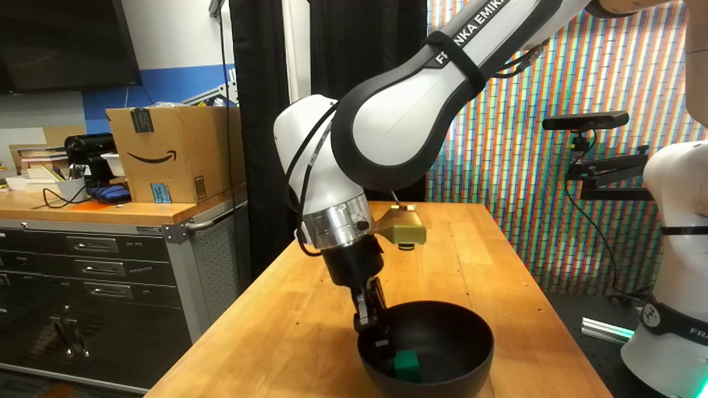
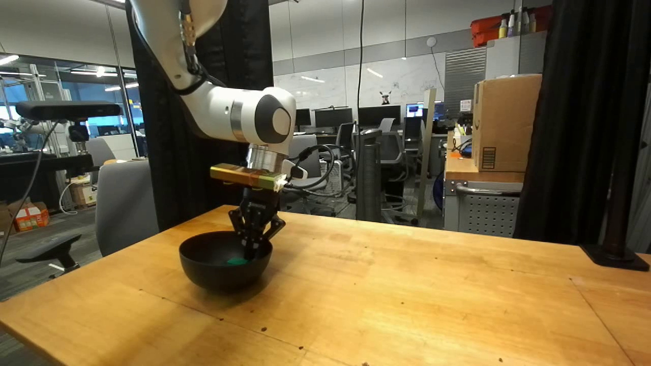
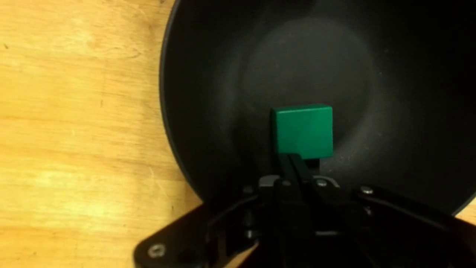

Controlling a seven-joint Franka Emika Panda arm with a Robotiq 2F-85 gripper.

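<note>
A green block lies inside the black bowl, low against the inner wall on the gripper's side. My gripper reaches down into the bowl with its fingers together and shut. Their tips overlap the block's near edge in the wrist view; whether they touch it I cannot tell. Nothing shows between them. From the first exterior view, the block sits just beside the fingertips, and the bowl stands upright near the table's front end. In the second exterior view only a sliver of the block shows inside the bowl, beside the fingertips.
The wooden table is bare around the bowl, with wide free room to one side. A black post base stands at the table's far right in the second exterior view. The base of my own arm is off the table's right side.
</note>
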